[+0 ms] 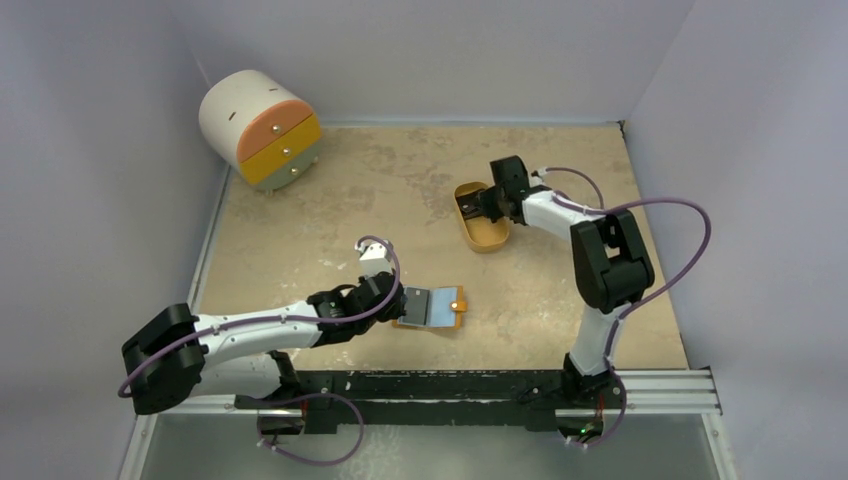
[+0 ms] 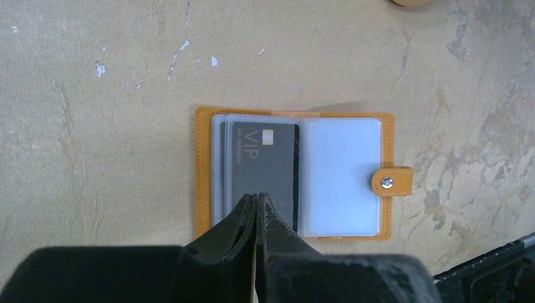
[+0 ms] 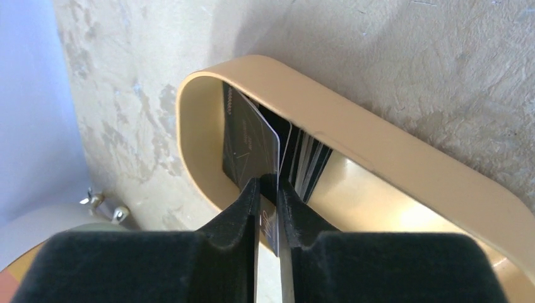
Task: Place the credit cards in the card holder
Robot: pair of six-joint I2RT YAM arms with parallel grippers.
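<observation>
In the left wrist view the tan-edged card holder (image 2: 388, 139) lies spread out, with a dark VIP card (image 2: 265, 164) in a clear sleeve on its left side and an empty clear sleeve on its right. My left gripper is shut above that card, nothing visible between its fingers. In the right wrist view several dark cards (image 3: 252, 142) lean inside a tan oval container (image 3: 372, 139). My right gripper reaches in there, its fingers a narrow gap apart with the near corner of the front card between them.
A rounded cabinet (image 1: 240, 110) with orange, yellow and green drawers stands at the back left. Walls close in the table on the left, back and right. Bare tabletop (image 1: 350, 190) lies between the cabinet and the container.
</observation>
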